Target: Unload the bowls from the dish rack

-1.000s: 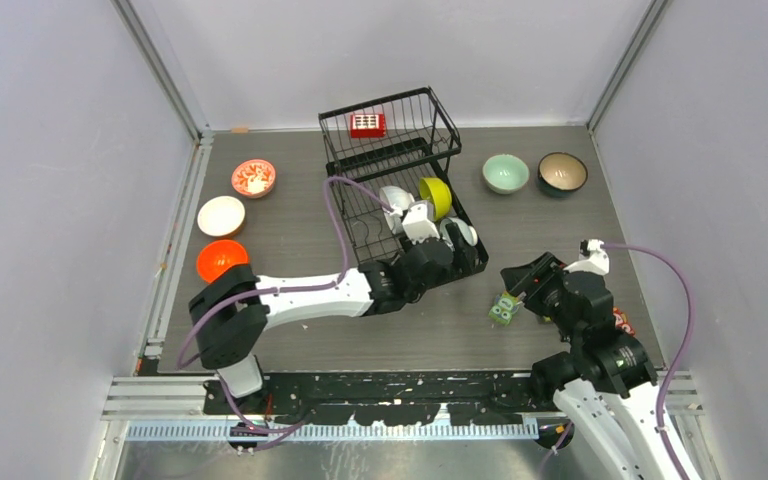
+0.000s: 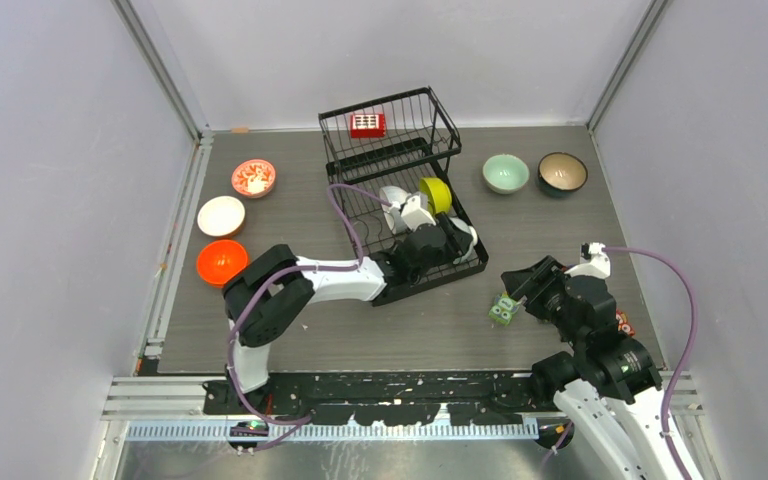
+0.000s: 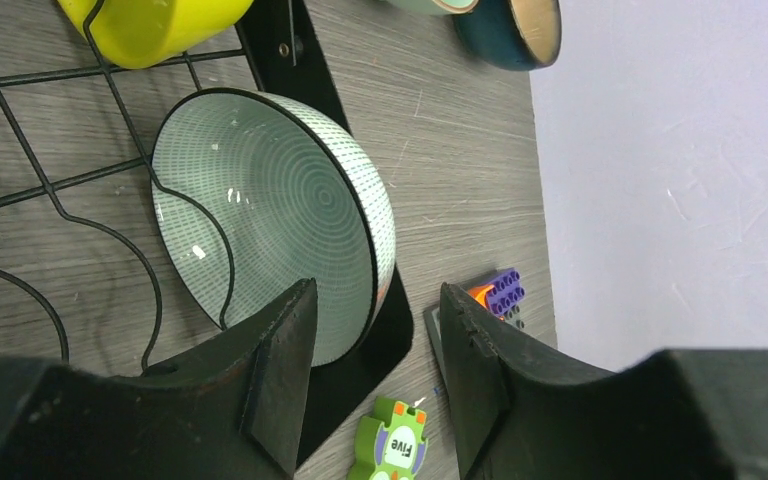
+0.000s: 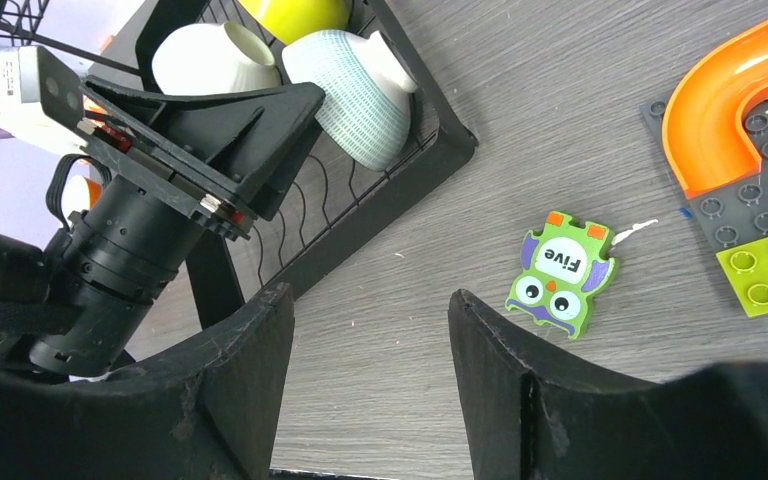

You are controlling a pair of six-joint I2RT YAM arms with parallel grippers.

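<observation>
The black dish rack (image 2: 430, 285) holds a white bowl (image 4: 210, 60), a yellow bowl (image 2: 435, 196) and a pale green patterned bowl (image 3: 260, 200) tipped on its side. My left gripper is at the rack's front right corner, its fingers parted. The rim of the patterned bowl shows between and beyond the fingertips in the left wrist view; whether they touch it I cannot tell. Off to the right, above the table, my right gripper hangs open with nothing between its fingers.
Standing on the table are a green bowl (image 2: 505, 174), a dark bowl (image 2: 562, 173), an orange-patterned bowl (image 2: 253, 178), a white bowl (image 2: 221, 216) and an orange bowl (image 2: 221, 262). A green owl toy (image 4: 563, 272) and toy bricks (image 4: 710, 200) lie right of the rack.
My left gripper has moved right and slightly back, over the patterned bowl at the rack's front right. The right arm has hardly moved.
</observation>
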